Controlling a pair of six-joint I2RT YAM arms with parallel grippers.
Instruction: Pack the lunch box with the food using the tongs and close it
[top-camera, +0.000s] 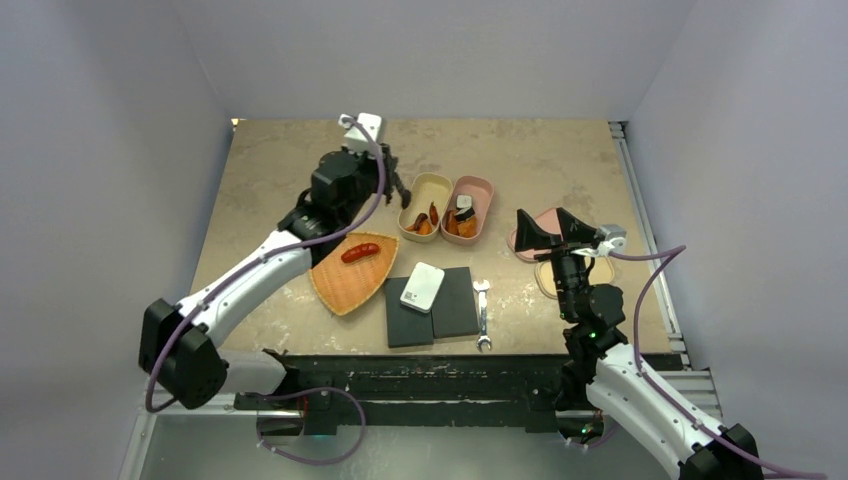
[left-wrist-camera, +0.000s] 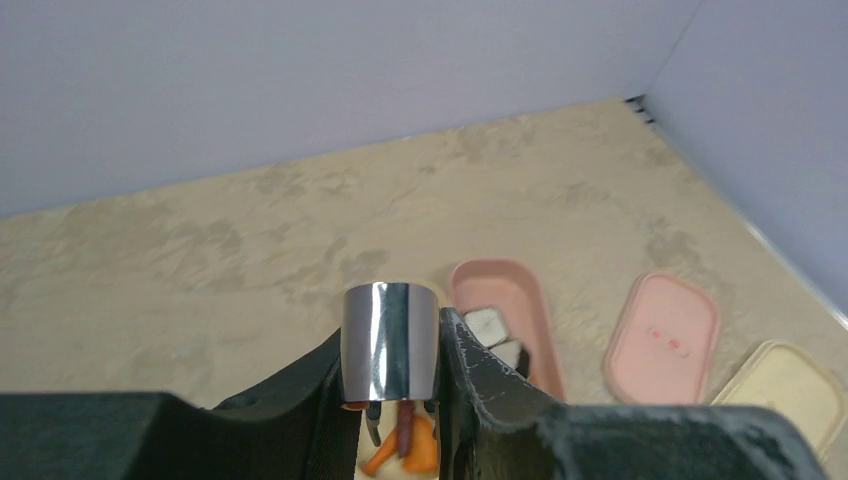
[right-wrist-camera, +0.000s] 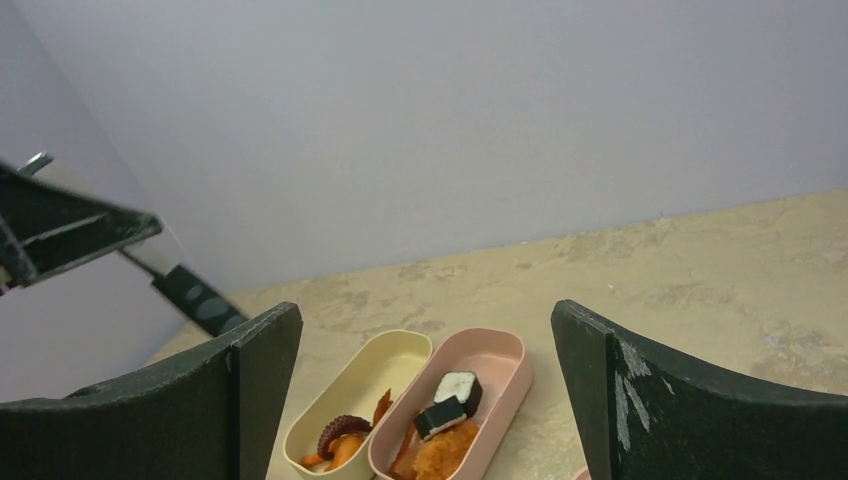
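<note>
Metal tongs with black tips sit between the fingers of my left gripper, which is shut on them, above the table left of the cream box. The cream box holds orange pieces and a dark reddish piece. Against its right side stands the pink box, with sushi pieces and a fried piece. On the wicker tray lies a red sausage. My right gripper is open and empty, over the pink lid.
A cream lid lies beside the pink lid, partly under the right arm. Near the front are dark mats, a white device on them and a wrench. Bare table extends behind and right of the boxes.
</note>
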